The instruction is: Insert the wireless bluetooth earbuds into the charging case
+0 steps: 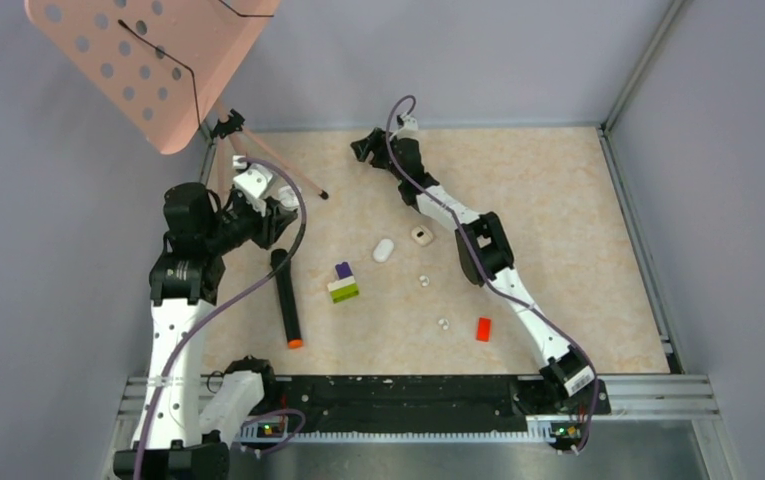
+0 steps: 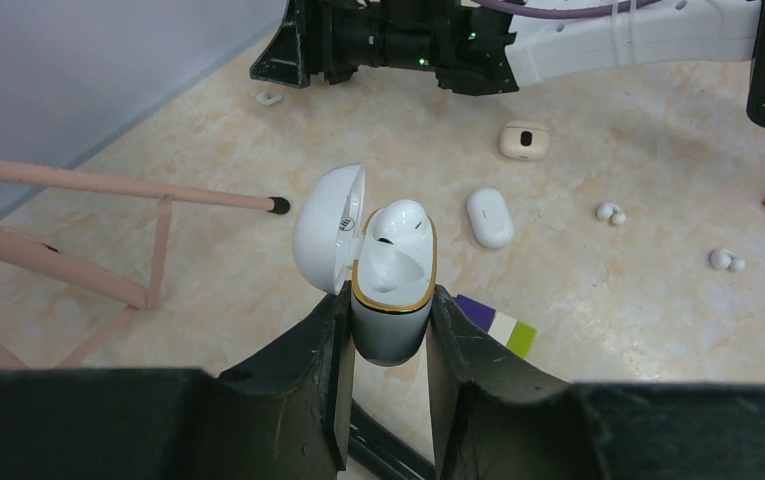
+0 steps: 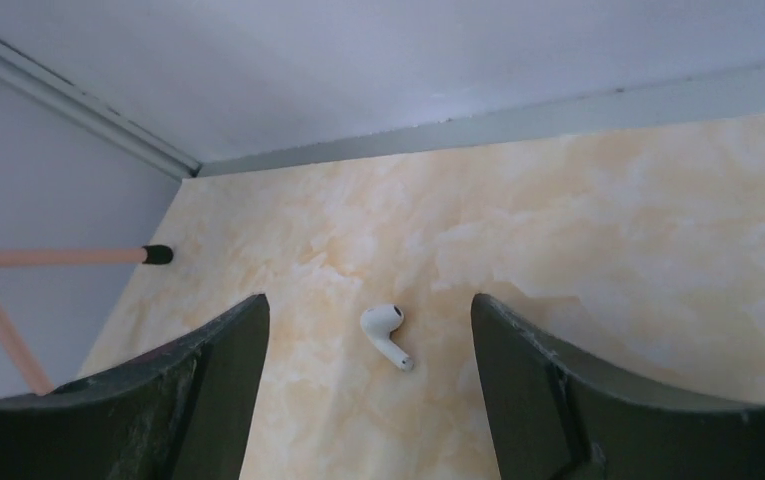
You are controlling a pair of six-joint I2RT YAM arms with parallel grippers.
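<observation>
My left gripper is shut on an open white charging case [image 2: 390, 270], lid tilted up, held upright above the table at the left. In the right wrist view a single earbud [image 3: 384, 325] lies between the fingertips of my open right gripper, near the back edge. Pairs of white earbud-like pieces [image 2: 610, 212] lie at the middle right of the left wrist view, along with a closed white oval case [image 2: 490, 217] and a squarish cream case [image 2: 524, 141].
A purple, white and green block [image 1: 343, 288], a black tube [image 1: 286, 300] and a red block [image 1: 483, 328] lie on the table [image 1: 578, 250]. A pink stand [image 1: 158, 70] occupies the back left. The right side is clear.
</observation>
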